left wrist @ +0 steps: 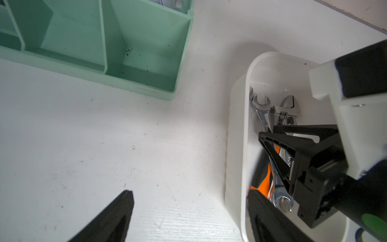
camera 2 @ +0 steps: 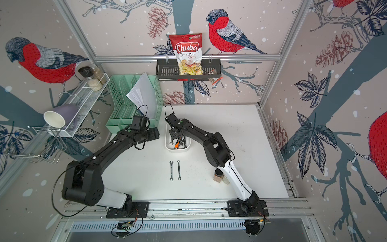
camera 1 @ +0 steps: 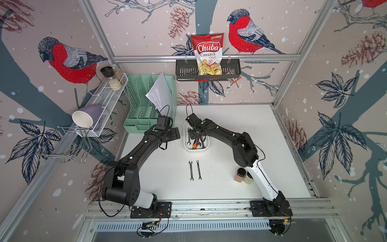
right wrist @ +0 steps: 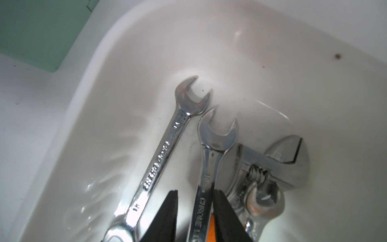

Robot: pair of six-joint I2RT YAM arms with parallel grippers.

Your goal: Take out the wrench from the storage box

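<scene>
A white storage box [left wrist: 235,153] holds several wrenches [right wrist: 161,153], an adjustable wrench [right wrist: 288,165] and an orange-handled tool [left wrist: 262,183]. My right gripper is low inside the box, fingers apart around or just above the middle chrome wrench [right wrist: 205,181]; whether they touch it is unclear. My left gripper stands open beside the box, nothing between its fingers. Two wrenches [camera 1: 191,170] lie on the table in front of the box.
A green organizer [camera 1: 135,121] with papers stands at the back left. Spice jars [camera 1: 240,174] are at front right. A dark shelf [camera 1: 187,70] with a chips bag hangs behind. The table's back right is clear.
</scene>
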